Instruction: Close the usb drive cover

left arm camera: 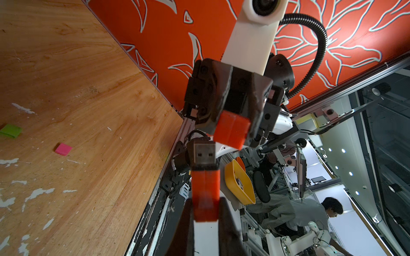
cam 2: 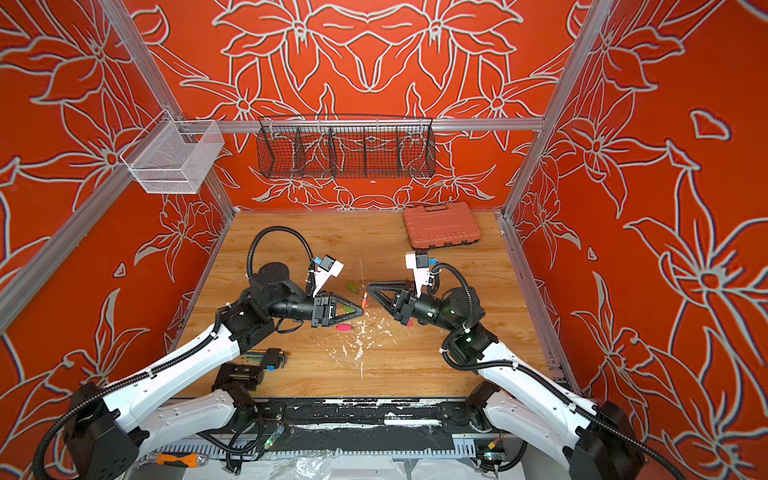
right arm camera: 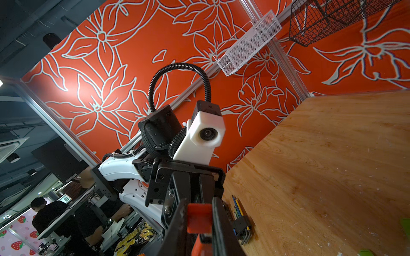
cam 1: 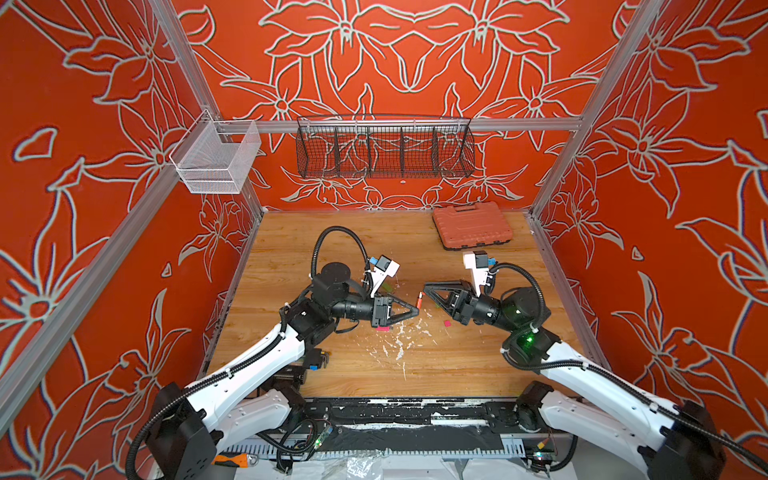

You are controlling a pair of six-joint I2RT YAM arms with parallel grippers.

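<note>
An orange USB drive body (left arm camera: 205, 192) is pinched in my left gripper, its metal plug (left arm camera: 204, 153) bare and pointing up in the left wrist view. My right gripper is shut on the orange cover (right arm camera: 199, 218). In the left wrist view, the cover (left arm camera: 232, 129) hangs tilted beyond the plug and off to its right. No part of the plug appears covered. In the top left view, the left gripper (cam 1: 416, 311) and right gripper (cam 1: 427, 289) face each other closely above the table, the cover's side slightly higher.
A pink piece (left arm camera: 63, 149) and a green one (left arm camera: 10, 131) lie on the wooden table. The red case (cam 1: 472, 225) rests at the back right. A hex key set (right arm camera: 241, 221) sits on the table near the left arm. The back of the table is mostly bare.
</note>
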